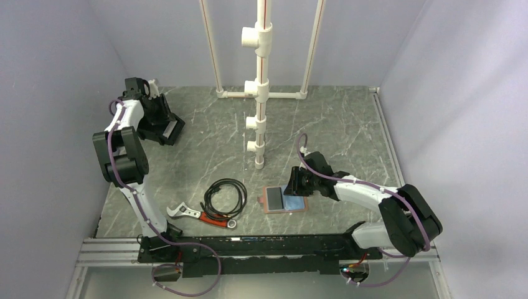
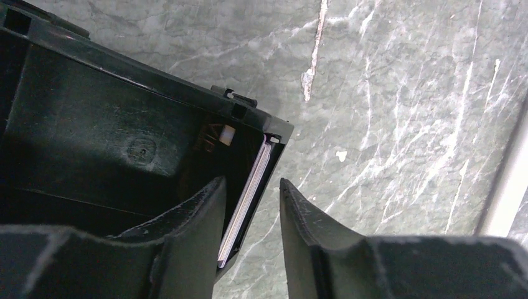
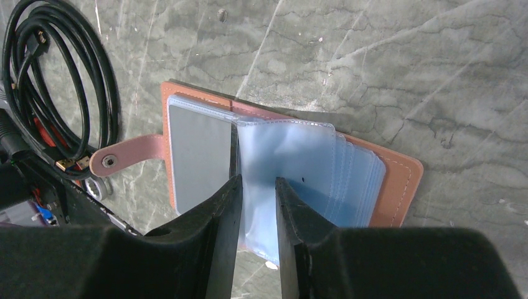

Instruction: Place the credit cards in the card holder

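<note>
Several thin white cards stand on edge inside the black box, against its right-hand end wall. In the left wrist view my left gripper is partly open above that end. Its fingers stand on either side of the cards and end wall, with gaps showing. The open card holder, tan with a strap, lies flat on the table. Its bluish clear sleeves are on one half. My right gripper is shut on a sleeve near the holder's middle, where the sleeve rises between the fingers.
A coiled black cable and an adjustable wrench with an orange handle lie left of the holder. A white pipe stand rises at the back middle. The table to its right is mostly clear.
</note>
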